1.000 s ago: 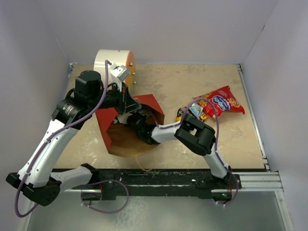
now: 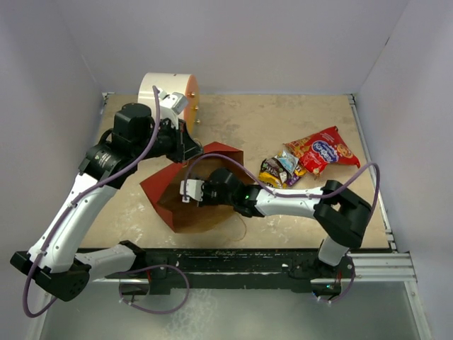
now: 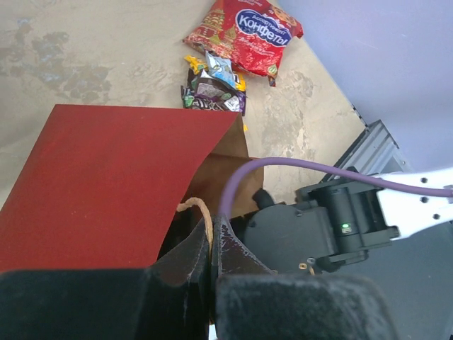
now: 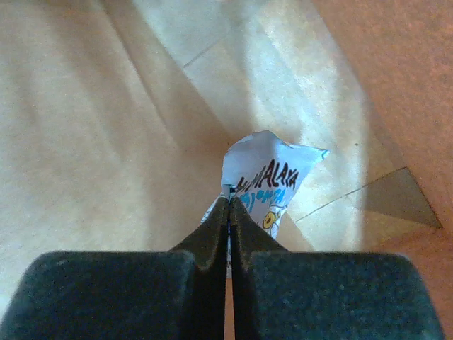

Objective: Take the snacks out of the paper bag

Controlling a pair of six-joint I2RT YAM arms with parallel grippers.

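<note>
The red paper bag (image 2: 159, 195) lies opened on its side, brown inside. My left gripper (image 2: 188, 152) is above it; in the left wrist view, my left gripper is shut on its thin beige handle. My right gripper (image 2: 190, 190) is inside the bag. In the right wrist view, my right gripper is shut at a small white wrapper with lettering (image 4: 265, 170); whether it grips it is unclear. Outside, to the right, lie a red candy packet (image 2: 322, 152) and several smaller yellow, purple and silver snacks (image 2: 279, 170).
A white cylinder with an orange end face (image 2: 159, 88) stands behind the bag. Grey walls enclose the board (image 2: 241, 120) on the sides and back. The board is clear at back centre and front right.
My right arm has moved rightward and toward the front, its gripper drawn back slightly within the bag. The bag has shifted a little. The left arm has barely moved.
</note>
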